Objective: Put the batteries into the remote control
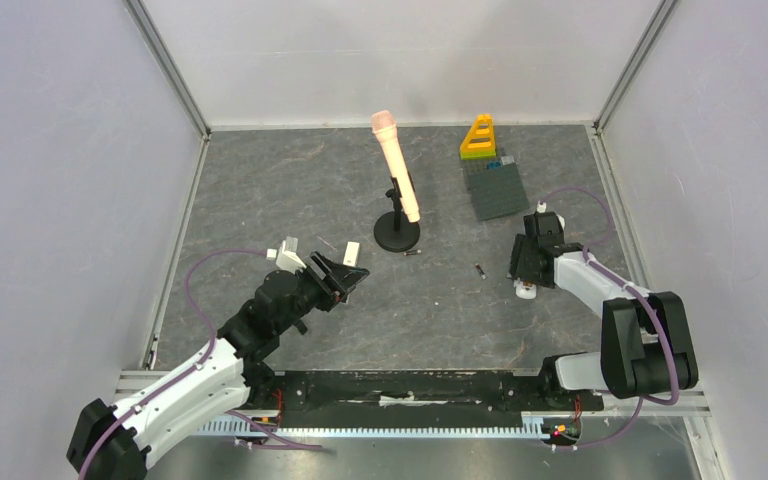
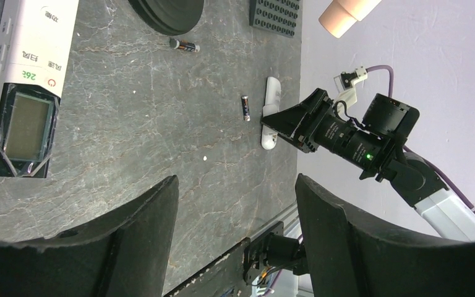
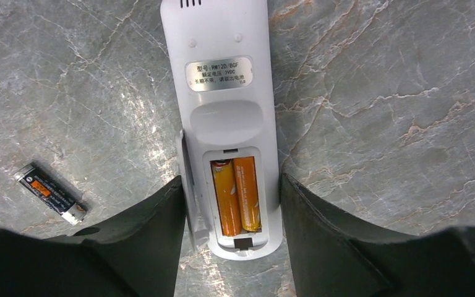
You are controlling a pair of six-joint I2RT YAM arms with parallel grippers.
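Observation:
The white remote (image 3: 229,117) lies back side up, its battery compartment showing two orange batteries (image 3: 236,195), a loose cover (image 3: 188,192) at its left side. My right gripper is shut on the remote across the compartment end. A black battery (image 3: 49,192) lies left of it; another battery (image 2: 184,45) lies near the stand base. My left gripper is open above the table, near a white device (image 2: 28,80) with a small screen, holding nothing.
A microphone (image 1: 396,165) on a black stand (image 1: 396,236) stands at the back middle. Dark blocks (image 1: 500,195) and a yellow piece (image 1: 478,135) are at the back right. The table's centre is mostly clear.

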